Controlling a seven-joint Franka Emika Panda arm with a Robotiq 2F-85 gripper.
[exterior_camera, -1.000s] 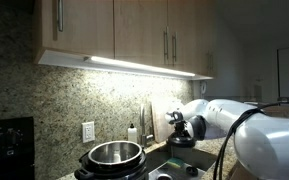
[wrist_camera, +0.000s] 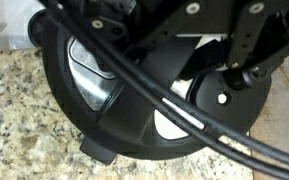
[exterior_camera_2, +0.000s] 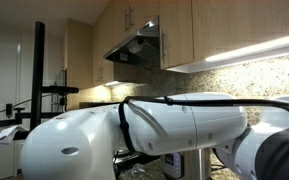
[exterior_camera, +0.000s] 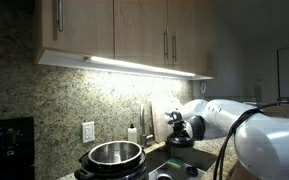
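A round black lid with shiny silver panels (wrist_camera: 89, 75) fills much of the wrist view, directly under my gripper. In exterior view 1 the same dark lid (exterior_camera: 179, 141) appears at the far right end of the sink, with my gripper (exterior_camera: 178, 127) right above it. My fingers look shut. Cables and black parts cover the fingertips, so whether they pinch the lid's handle does not show. Whether the lid rests on the counter or hangs just over it is unclear. An open pot with a steel inner bowl (exterior_camera: 115, 153) stands left of the sink.
Speckled granite counter (wrist_camera: 29, 120) surrounds the lid in the wrist view. The sink (exterior_camera: 196, 157) lies between pot and lid, with a faucet (exterior_camera: 142, 125) and a soap bottle (exterior_camera: 132, 134) behind. Wall cabinets (exterior_camera: 139, 35) hang overhead.
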